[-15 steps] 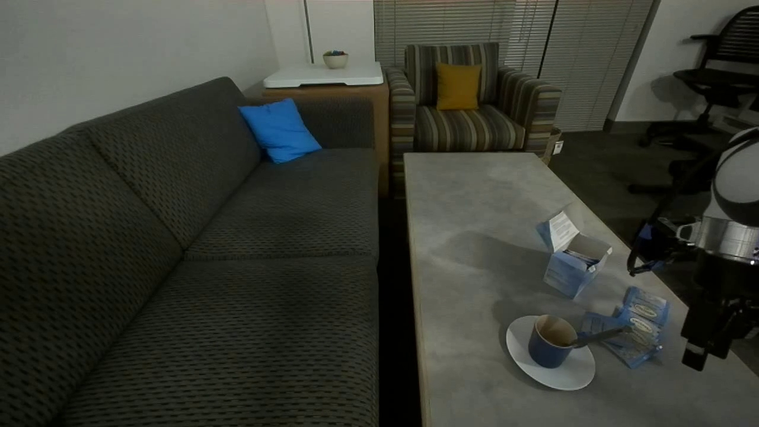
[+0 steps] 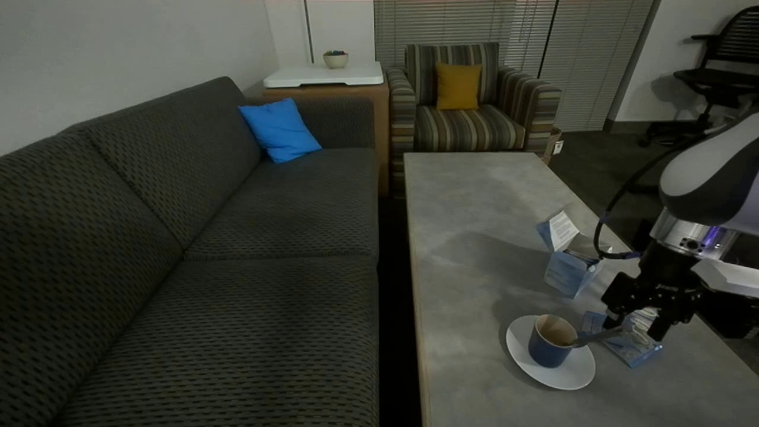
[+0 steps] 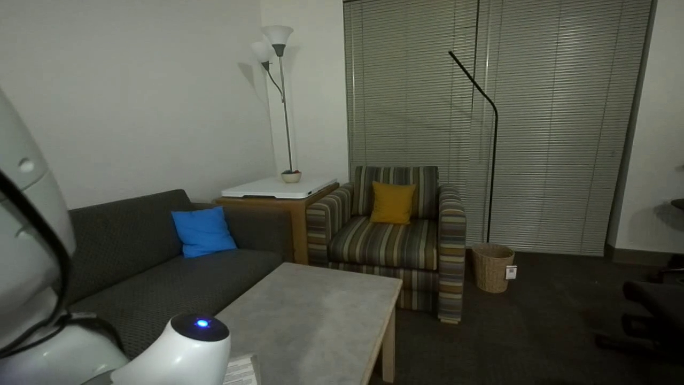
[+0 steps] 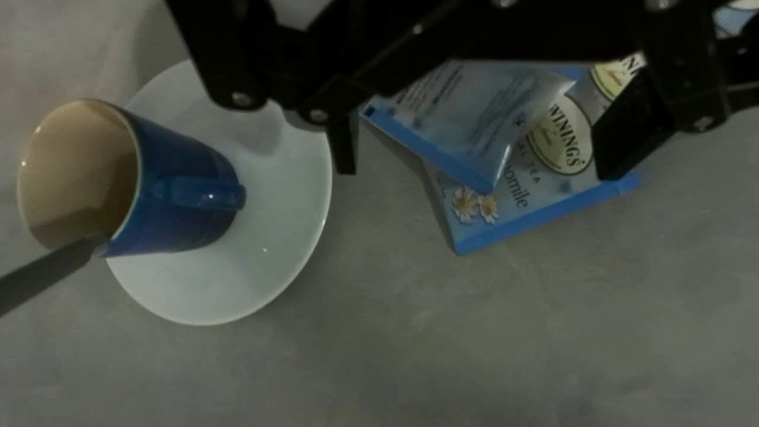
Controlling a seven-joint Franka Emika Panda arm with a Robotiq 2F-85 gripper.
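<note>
Over the blue tea packets (image 4: 491, 206) my gripper stands open, its fingers spread apart with nothing held between them. The packets overlap on the table; a floral chamomile label shows on one. Left of the gripper in the wrist view, a blue mug (image 4: 181, 185) with a tan inside stands on a white saucer (image 4: 284, 249). A dark handle (image 4: 50, 274), seemingly of a spoon, sticks out of the mug. In exterior view 1 the gripper (image 2: 633, 331) is above the packets (image 2: 633, 349) and partly hides them.
An open blue tea box (image 2: 569, 274) with its lid up stands farther along the grey table (image 2: 469, 213). The sofa (image 2: 284, 313) runs along the table's left side. Much of the tabletop's left and far part is clear.
My arm has swung left in exterior view 1, from the table's right edge to above the tea packets. Mug, saucer, box and packets look unmoved.
</note>
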